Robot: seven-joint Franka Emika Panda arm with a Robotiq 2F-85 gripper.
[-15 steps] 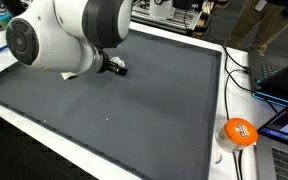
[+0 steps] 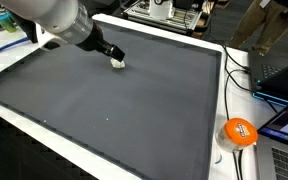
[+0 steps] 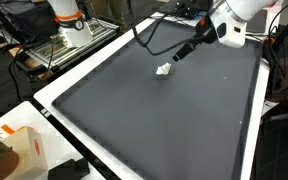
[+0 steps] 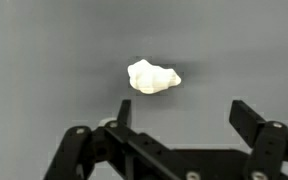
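A small white crumpled or lumpy piece (image 4: 154,77) lies alone on the dark grey board, just above centre in the wrist view. The same white piece (image 2: 117,65) is near the board's far side in exterior view 1, and the white piece (image 3: 163,69) also shows in exterior view 2. My gripper is open, its two black fingers (image 4: 124,113) well apart and nothing between them. Seen from outside, the gripper (image 3: 184,49) hangs over the board close to the white piece, apart from it.
The board (image 2: 169,110) is otherwise bare, with wide free room toward its front and right. An orange-topped round container (image 2: 238,133) stands beyond the board's right edge, near laptops (image 2: 280,158) and cables. A second robot arm (image 3: 72,25) stands off the board.
In exterior view 1, the arm has swung up and back toward the top left, uncovering more of the board. The white piece has stayed in place.
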